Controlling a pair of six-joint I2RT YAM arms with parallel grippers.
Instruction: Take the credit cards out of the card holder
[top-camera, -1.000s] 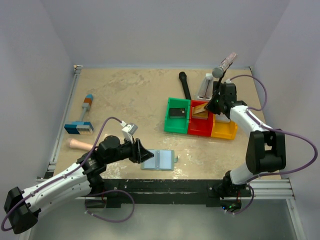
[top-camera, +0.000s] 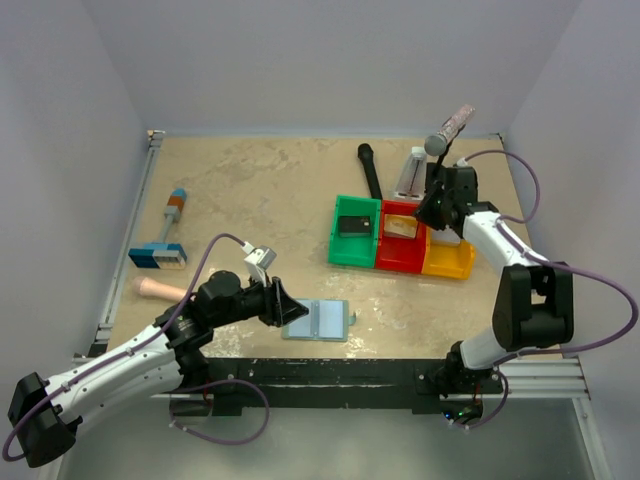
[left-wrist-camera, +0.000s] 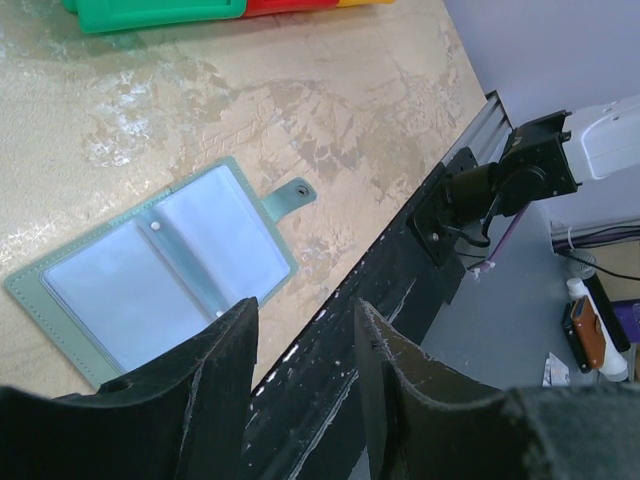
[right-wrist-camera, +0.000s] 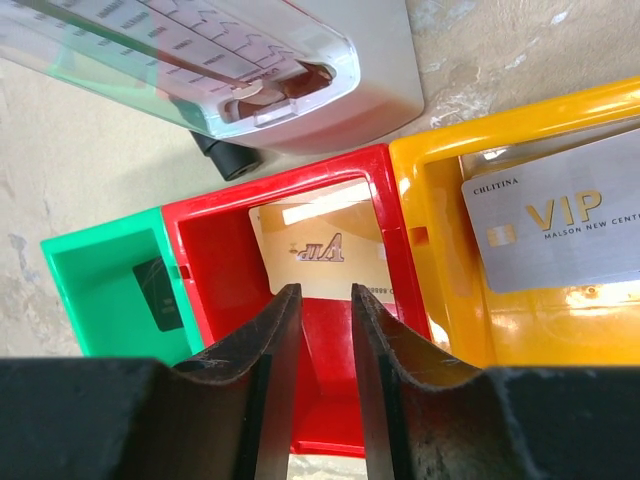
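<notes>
The pale green card holder (top-camera: 316, 319) lies opened flat near the table's front edge, its two white pockets empty of visible cards in the left wrist view. Beside it my left gripper stands open, nothing between its fingers. A gold card (right-wrist-camera: 325, 245) rests in the red bin (right-wrist-camera: 230, 235); a silver VIP card (right-wrist-camera: 565, 212) is in the yellow bin (right-wrist-camera: 520, 118); a black card (right-wrist-camera: 158, 294) lies in the green bin (right-wrist-camera: 95, 262). Over the red bin my right gripper is open, with the gold card just beyond its fingertips.
Close behind the bins stand a clear-and-grey appliance (top-camera: 411, 172) and a black microphone (top-camera: 369, 171). A blue-and-orange tool (top-camera: 165, 237) and a pinkish rod (top-camera: 158, 289) lie at the left. The table's middle is clear.
The gold card, tilted at the right gripper before, now lies flatter in the red bin, apart from the fingers. My right gripper has shifted slightly right. The left arm stays still.
</notes>
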